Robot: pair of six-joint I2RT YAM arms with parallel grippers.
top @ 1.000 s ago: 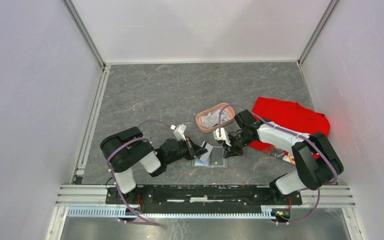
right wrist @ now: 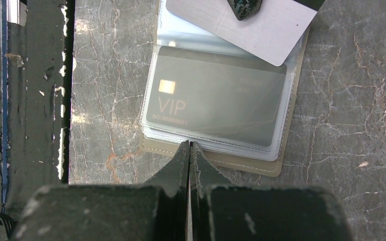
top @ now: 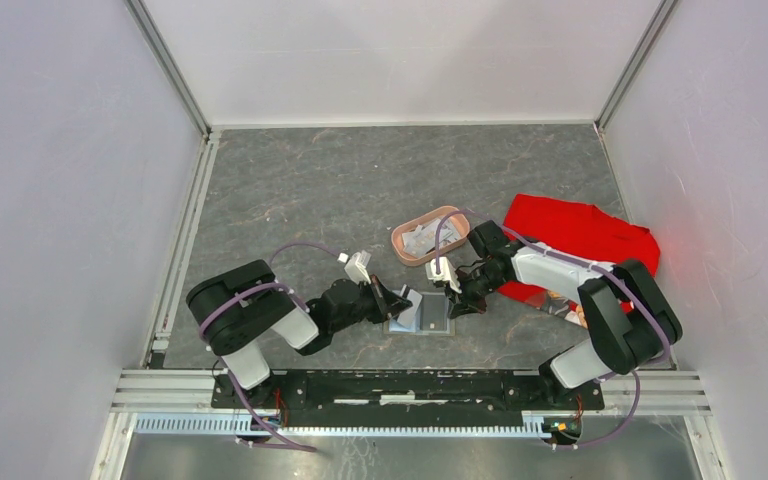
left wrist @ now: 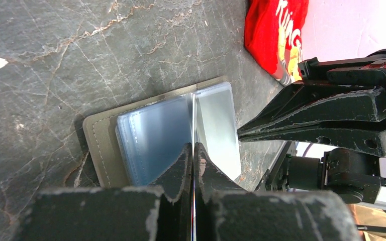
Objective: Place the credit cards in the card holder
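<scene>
The card holder (right wrist: 151, 145) lies open on the table near its front edge, with clear sleeves on a grey-brown cover. A dark VIP card (right wrist: 216, 95) sits inside one sleeve. My left gripper is shut on a silver-white card (right wrist: 261, 25), which it holds tilted over the other half of the holder. In the left wrist view that card shows nearly edge-on, above the bluish sleeve (left wrist: 156, 130); whether its edge has entered the sleeve I cannot tell. My right gripper is shut at the holder's outer edge, with nothing visible between its fingers.
Behind the holder stands a pink-orange basket (top: 397, 240) with several cards in it. A red cloth or bag (top: 580, 230) lies at the right, partly behind the right arm. The back and left of the table (top: 300, 190) are clear.
The left arm has shifted slightly, its elbow swinging outward to the left, and the held card has tilted a little over the holder. The right arm has hardly moved.
</scene>
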